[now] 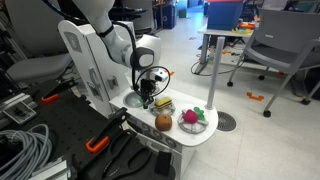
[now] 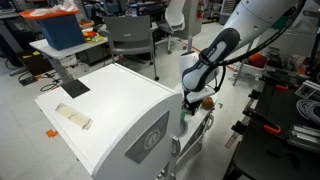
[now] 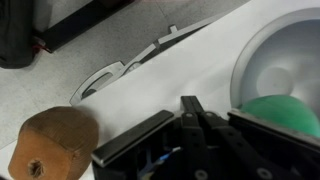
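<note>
My gripper is shut, with nothing visible between its fingers in the wrist view. It is low over the white table, between a silver bowl point(image 3: 250, 62) on the right and a brown round object point(image 3: 50, 145) on the left. A green object point(image 3: 283, 112) overlaps the bowl's near side, partly covered by the gripper body; whether it rests fully inside cannot be told. Exterior view 1 has the gripper point(image 1: 147, 103) beside the silver bowl point(image 1: 131, 99), partly hiding the green object.
Right of the brown object, a plate point(image 1: 190, 127) carries a pinkish-red item point(image 1: 190, 116) and something green. A yellow item point(image 1: 163, 106) lies on another dish behind the brown object. A grey pole stands farther right. The table's front edge is close.
</note>
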